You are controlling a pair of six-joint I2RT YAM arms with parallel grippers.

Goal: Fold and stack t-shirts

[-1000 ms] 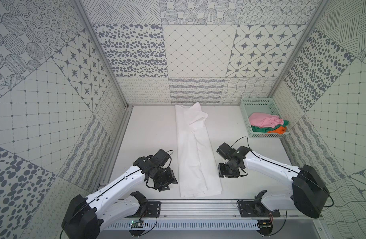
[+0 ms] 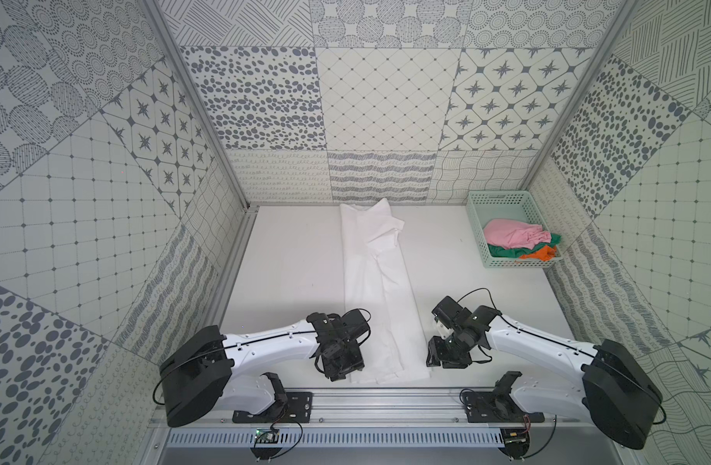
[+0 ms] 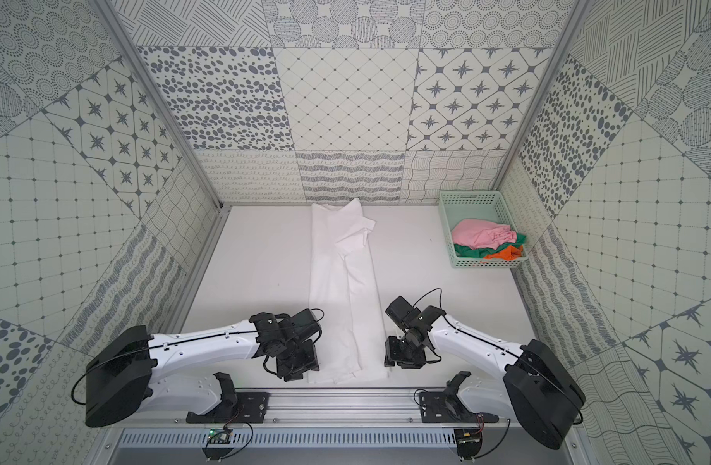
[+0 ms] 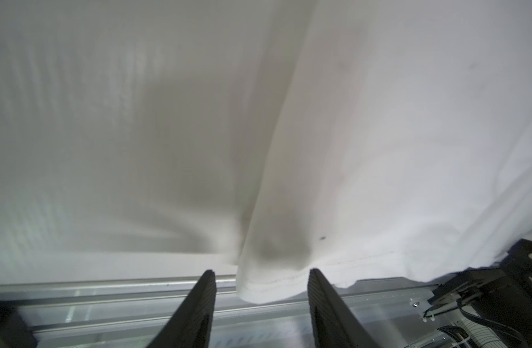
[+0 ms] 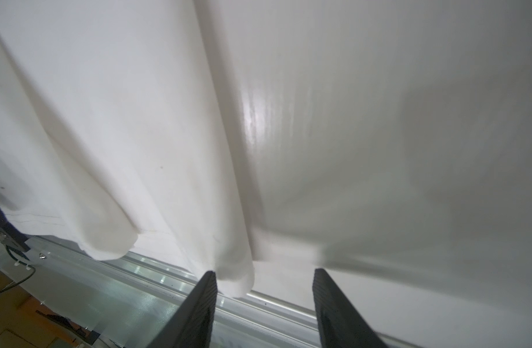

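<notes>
A white t shirt (image 2: 371,263), folded into a long strip, lies down the middle of the table, reaching its front edge. My left gripper stands open over the strip's near left corner (image 4: 271,278), whose cloth shows between and beyond its fingertips. My right gripper is open at the near right corner (image 5: 231,272), with the folded edge at its left finger. Neither gripper clearly grips cloth.
A mint basket (image 2: 479,209) at the back right holds pink, green and orange clothes (image 2: 514,232). The table is clear left of the strip (image 2: 293,255) and between strip and basket.
Both grippers have moved toward the table's front edge, the left also rightward onto the strip's near corner. The t shirt has not visibly moved.
</notes>
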